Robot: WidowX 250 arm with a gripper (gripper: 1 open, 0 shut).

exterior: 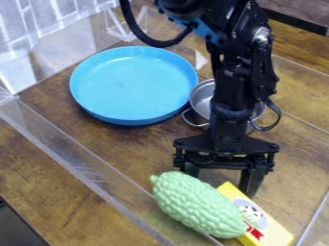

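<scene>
My black gripper (224,165) points down at the wooden table, low and just behind a green bumpy vegetable (195,202) and a yellow box (261,219) with a printed face at the bottom right. Its fingers are wide apart.
A blue plate (129,82) lies at the upper left. A metal pot (202,100) sits behind the arm, partly hidden by it. Clear plastic edges (90,173) run along the left side. Bare wood (90,139) shows left of the gripper and to the right.
</scene>
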